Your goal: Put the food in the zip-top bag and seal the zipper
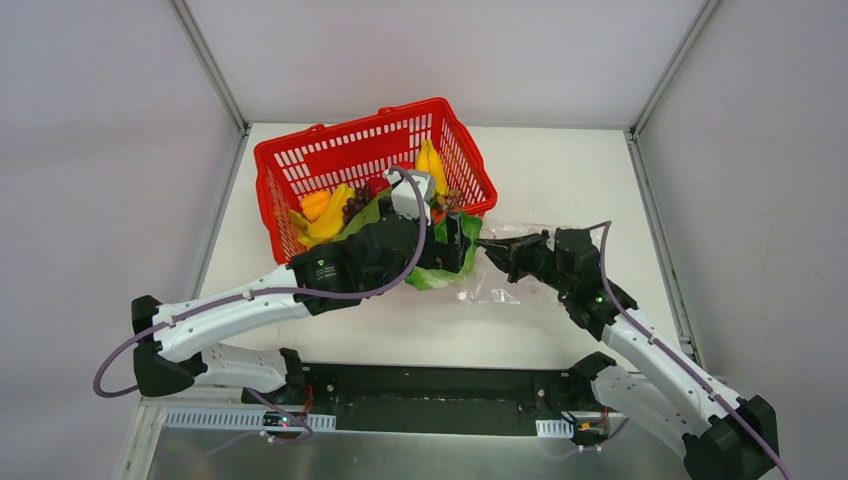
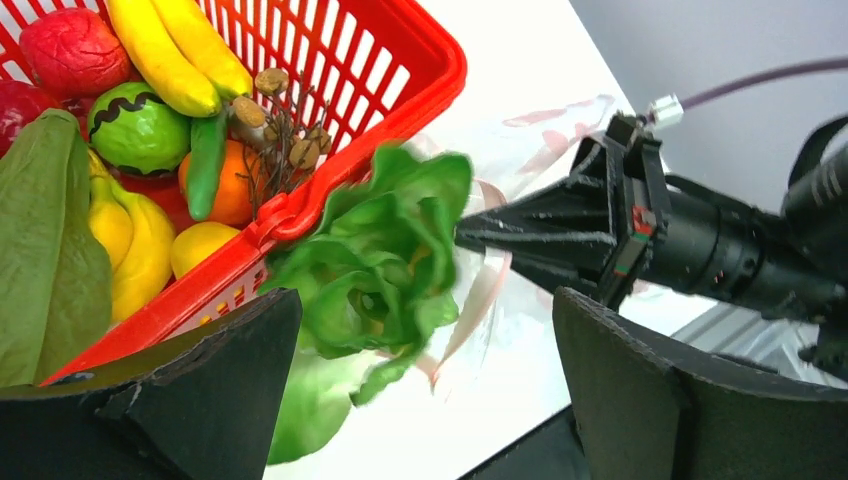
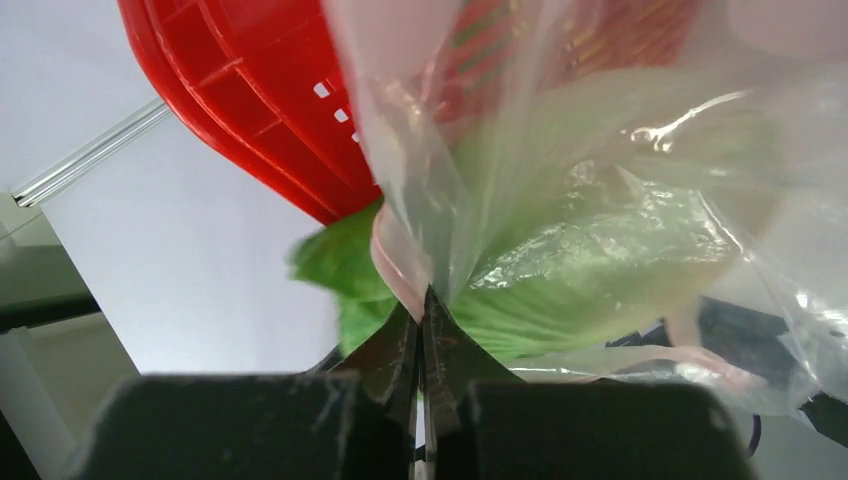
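A green leafy lettuce [image 1: 430, 279] is at the basket's front right corner, next to the clear zip top bag [image 1: 497, 288]. In the left wrist view my left gripper is open above the lettuce [image 2: 350, 275], fingers spread wide around its leaves. My right gripper is shut on the pale zip edge of the bag [image 3: 400, 262]. Through the film in the right wrist view, the lettuce's pale body shows, while its leafy top sticks out past the zip edge. It sits outside the bag, beside its mouth.
A red basket [image 1: 335, 150] stands at the back left, holding bananas [image 2: 165, 55], a green patterned ball-like fruit [image 2: 139, 128], an orange and other produce. Its rim lies close to the lettuce. White table [image 1: 570, 170] is clear at the back right.
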